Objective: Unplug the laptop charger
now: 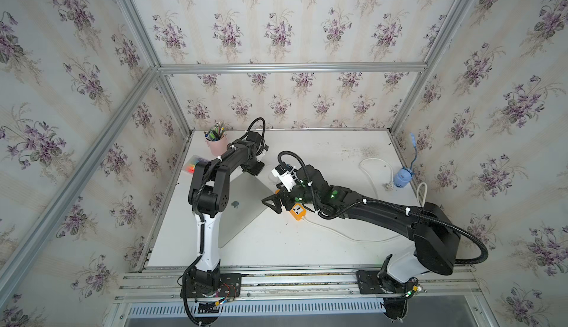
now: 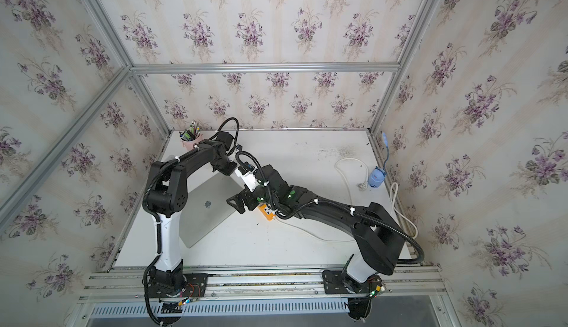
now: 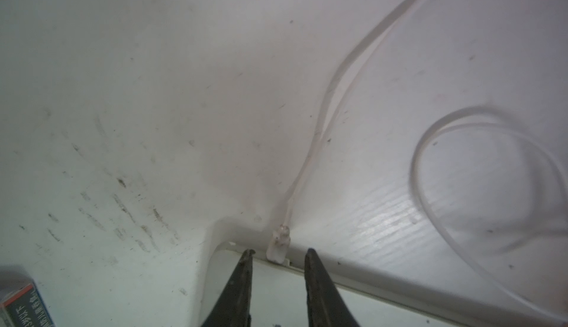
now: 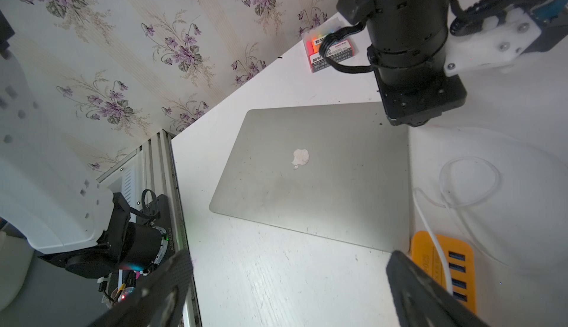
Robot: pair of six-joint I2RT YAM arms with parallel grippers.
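Observation:
A closed silver laptop [image 4: 307,179] lies on the white table. In the left wrist view the charger's white plug [image 3: 278,244] sits at the laptop's edge, its cable [image 3: 319,137] running off across the table. My left gripper is over that plug, one finger either side of it in this view and apart, part open; contact cannot be told. My right gripper stands open, nothing between its fingers, above the table near the laptop and an orange power strip [image 4: 461,268].
A pink pen cup [image 1: 217,146] and small coloured boxes [image 4: 328,53] stand at the back left. A blue lamp [image 1: 404,177] is at the right edge. Loose white cables cross the middle; the front table area is fairly clear.

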